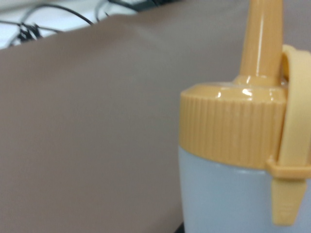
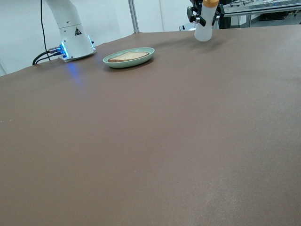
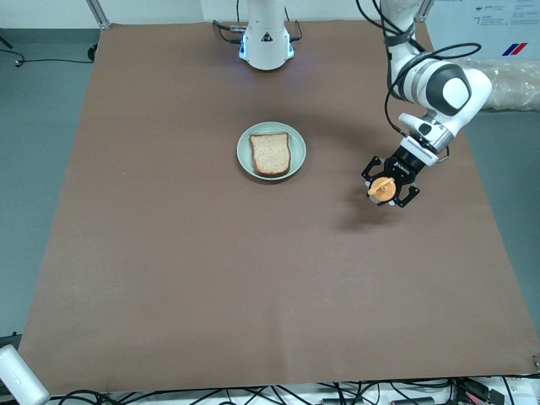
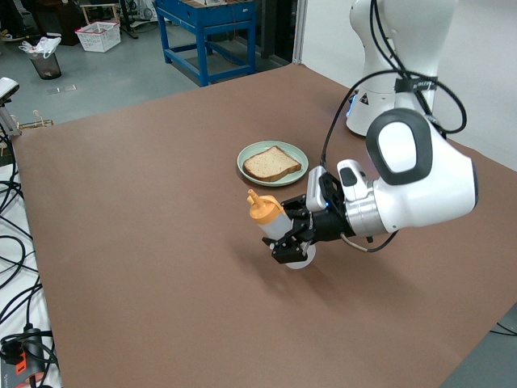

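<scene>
My gripper (image 3: 390,186) is shut on a tilted squeeze bottle (image 2: 204,29) with a translucent body and an orange cap (image 4: 266,208), right of a pale green plate (image 3: 270,173) with a slice of bread (image 4: 271,164) on it. In the top view the bottle's bottom hangs at about the tabletop's far edge; whether it touches the table is unclear. The wrist view is filled on the right by the cap and body (image 1: 223,194), the fingers mostly hidden.
The brown table (image 3: 253,270) is otherwise clear. A white robot base (image 3: 263,46) stands at the back edge, cables run along the front edge, and a clear plastic roll (image 3: 498,84) lies off the right side.
</scene>
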